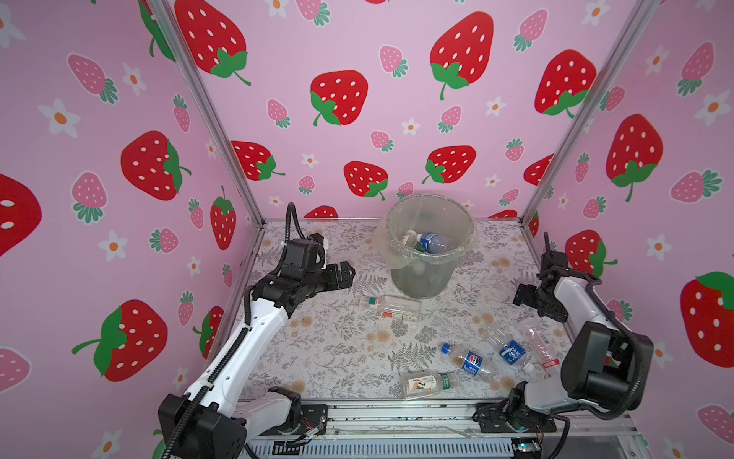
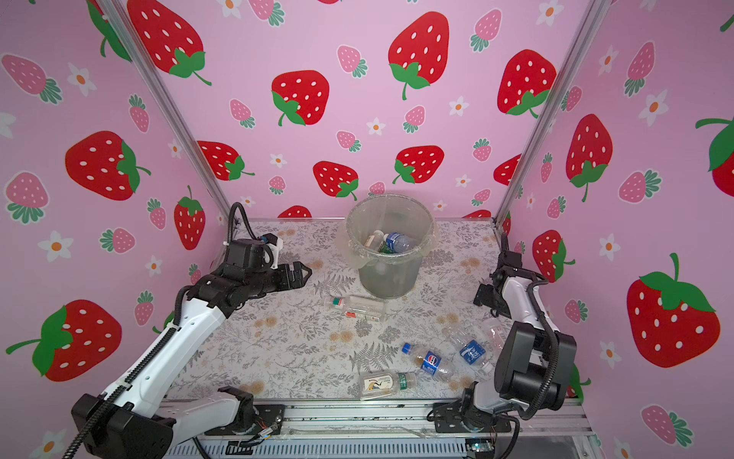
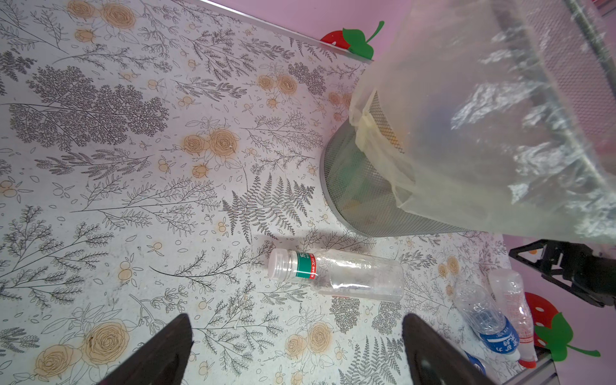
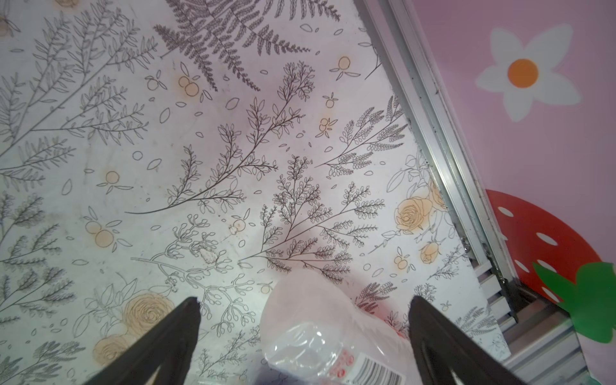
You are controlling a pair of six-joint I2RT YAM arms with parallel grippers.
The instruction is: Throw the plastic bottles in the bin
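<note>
A mesh bin (image 1: 422, 275) with a plastic liner stands at the back centre, bottles inside. My left gripper (image 1: 340, 277) hangs open left of it, above a clear bottle with green label (image 3: 340, 272). At the front right lie a bottle with a cream label (image 1: 422, 384), a blue-capped Pepsi bottle (image 1: 468, 361), a blue-label bottle (image 1: 510, 349) and a red-label bottle (image 1: 539, 344). My right gripper (image 1: 529, 297) is open at the right wall, just above and beyond the red-label bottle, whose end (image 4: 320, 320) shows between and below its fingers in the right wrist view.
The patterned floor (image 1: 306, 359) is clear at the left and front left. Pink walls bound the sides and back, with a metal rail (image 4: 430, 147) along the right edge near my right gripper.
</note>
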